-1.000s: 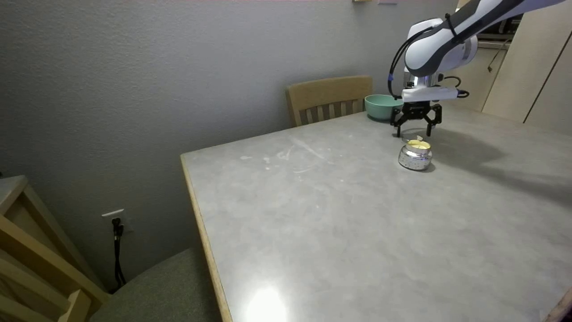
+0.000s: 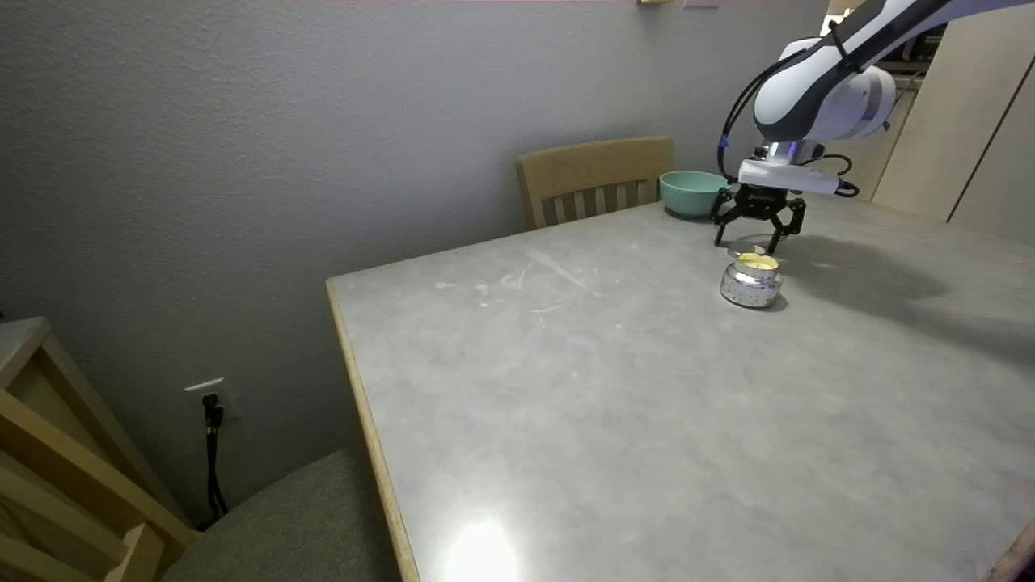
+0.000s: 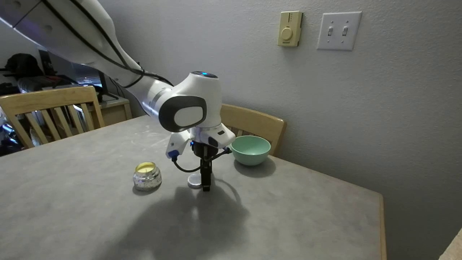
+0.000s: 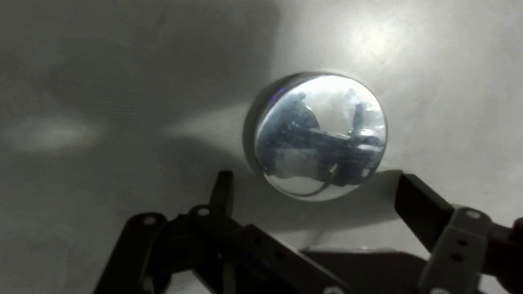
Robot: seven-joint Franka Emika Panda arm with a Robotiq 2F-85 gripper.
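A round, shiny silver lid [image 4: 321, 137] lies flat on the grey table, reflecting the arm above it. My gripper is open just over the tabletop, its black fingers spread wider than the lid and nothing between them. In the wrist view the lid sits slightly beyond the line of the fingertips. The second exterior view has the lid [image 3: 195, 180] right beside the gripper [image 3: 206, 189], on the candle's side. A speckled silver candle jar [image 3: 147, 177], uncovered with yellow wax inside, stands a short way off. In the first exterior view the jar [image 2: 752, 281] partly hides the lid [image 2: 746, 249].
A green bowl [image 3: 251, 150] stands near the table edge by the wall, close to the arm, with a wooden chair [image 3: 260, 123] behind it. Much of the grey table [image 2: 621, 417] is bare.
The arm's wrist has shifted right and tilted in the first exterior view, while the fingers have moved only slightly. The jar and bowl stay where they were.
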